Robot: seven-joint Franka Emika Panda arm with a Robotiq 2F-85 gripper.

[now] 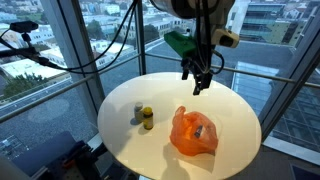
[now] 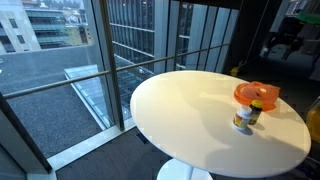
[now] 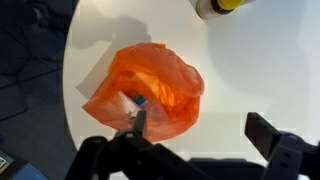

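Note:
An orange bag or bag-lined bowl [image 1: 193, 131] rests on the round white table [image 1: 170, 90], and the wrist view shows a small white and dark item [image 3: 134, 101] inside the orange bag [image 3: 165, 75]. To its left in exterior view 1 stand a yellow-topped bottle [image 1: 148, 118] and a whitish bottle [image 1: 138, 113]. High over the table hangs my gripper [image 1: 190, 88], open and empty. In the wrist view its fingers [image 3: 262, 135] are spread wide, with the orange bag below and toward the left finger.
A yellow-capped bottle top [image 3: 222, 5] shows at the upper edge of the wrist view. Tall windows with metal frames [image 2: 105, 60] surround the table. Much of the tabletop is bare.

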